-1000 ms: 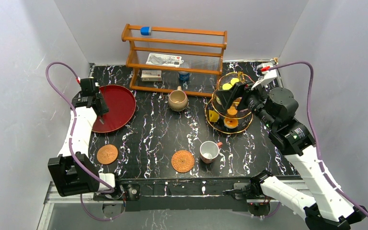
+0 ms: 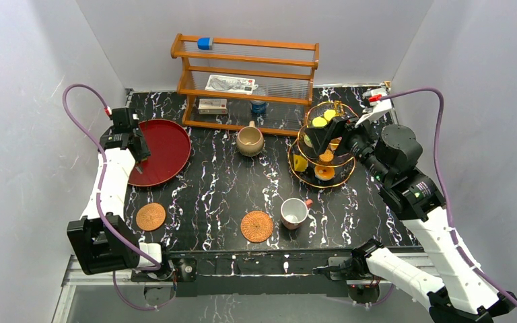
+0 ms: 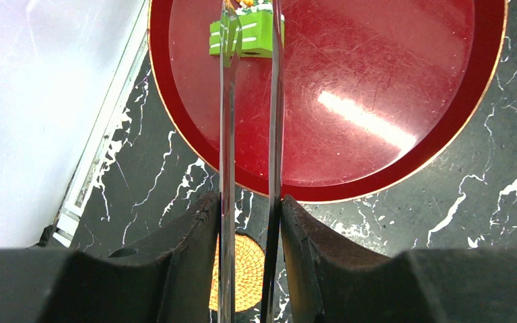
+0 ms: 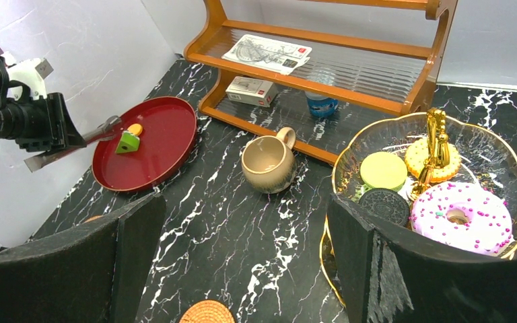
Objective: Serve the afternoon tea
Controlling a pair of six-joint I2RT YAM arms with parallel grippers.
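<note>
A green block-like treat (image 3: 256, 42) lies on the red plate (image 2: 165, 155), with something small and orange behind it; my left gripper is over it, holding long metal tongs, part open and reaching around or over the treat. My right gripper stands open above the gold-rimmed tiered stand (image 4: 511, 168), which holds a pink donut (image 4: 444, 232), a green round sweet (image 4: 384, 171), a dark cookie (image 4: 384, 206) and others. A beige mug (image 2: 250, 143), a white cup (image 2: 293, 214) and woven coasters (image 2: 256, 227) stand on the marble table.
A wooden shelf (image 2: 246, 57) at the back holds boxes, a packet and a blue can. The left wall is close to my left arm. The middle of the table between plate and stand is mostly clear.
My left gripper has shifted slightly over the plate, and some green shows beside it in the top view. The right arm has moved very slightly.
</note>
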